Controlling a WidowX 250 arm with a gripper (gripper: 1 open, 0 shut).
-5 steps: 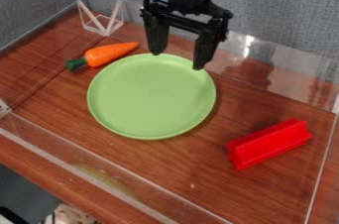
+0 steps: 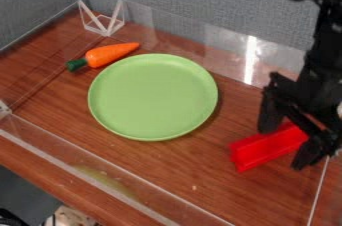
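Note:
My black gripper (image 2: 287,125) is low at the right, open, with its fingers around and just over a red block (image 2: 251,153) lying on the wooden table. The block's right part is partly hidden behind the fingers; whether they touch it I cannot tell. A green plate (image 2: 152,95) lies in the middle, left of the block. An orange toy carrot (image 2: 111,53) with a green top lies behind the plate at the left.
A clear plastic piece (image 2: 102,20) stands at the back left corner. Clear low panels edge the wooden table (image 2: 160,170), with grey padded walls behind. The table's front middle is bare.
My gripper has moved from above the back of the plate to the right and down, onto the red block. The plate and carrot have not moved.

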